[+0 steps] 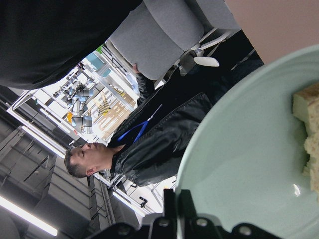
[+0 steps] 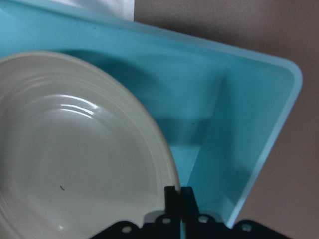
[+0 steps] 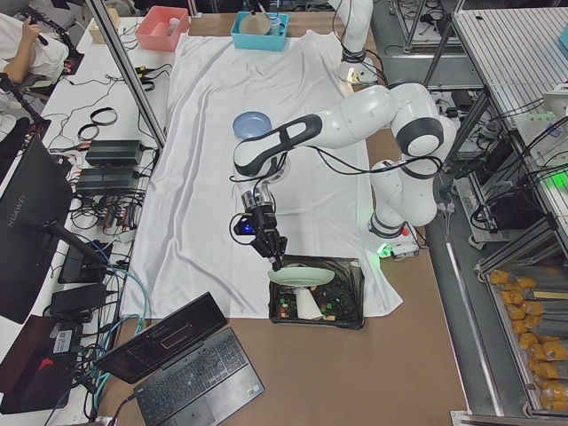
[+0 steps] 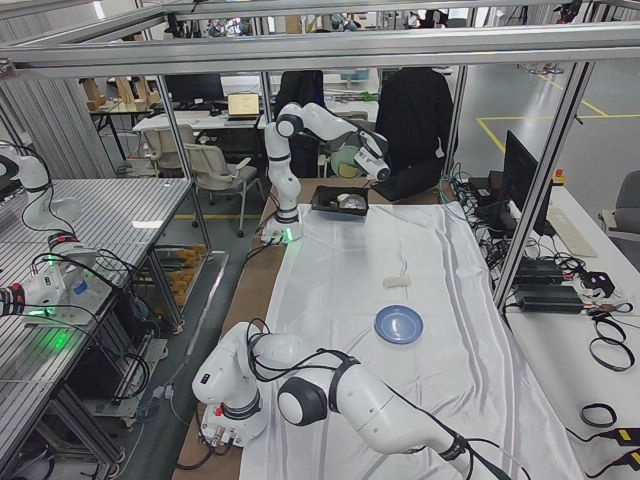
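Observation:
My left gripper (image 3: 277, 259) is shut on the rim of a pale green plate (image 3: 302, 276), which is tilted over a black tray (image 3: 351, 312) holding small coloured bits and a white item. In the left wrist view a piece of bread-like food (image 1: 311, 134) sits on that plate (image 1: 234, 159). My right gripper is shut on the rim of a beige plate (image 2: 79, 139) in a light blue bin (image 2: 249, 114) at the far end of the table, seen small in the camera left view.
A blue plate (image 3: 252, 125) lies on the white cloth, with a small pale item near it. A pink bin (image 3: 163, 27) stands at the far side. An open laptop (image 3: 191, 373) is beside the black tray. A person (image 1: 94, 159) is close by.

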